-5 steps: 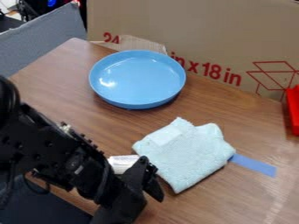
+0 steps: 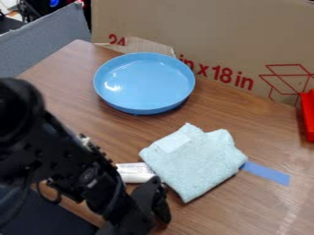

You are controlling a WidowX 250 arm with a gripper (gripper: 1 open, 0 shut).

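Observation:
My black gripper (image 2: 147, 204) is low at the lower left, beside a folded pale blue-white cloth (image 2: 194, 163). A white object (image 2: 132, 173) with dark print lies just left of the cloth, partly behind the gripper. The gripper is open; whether anything lies between its fingers is hard to see in the dark shapes.
A blue plate (image 2: 143, 83) sits at the back on the wooden table (image 2: 258, 207). A cardboard box (image 2: 208, 27) stands behind it, with a red object (image 2: 307, 117) at the right edge. Blue tape (image 2: 267, 173) is on the table right of the cloth.
The arm has shifted slightly right, showing more of the white object. The cloth and plate have not moved.

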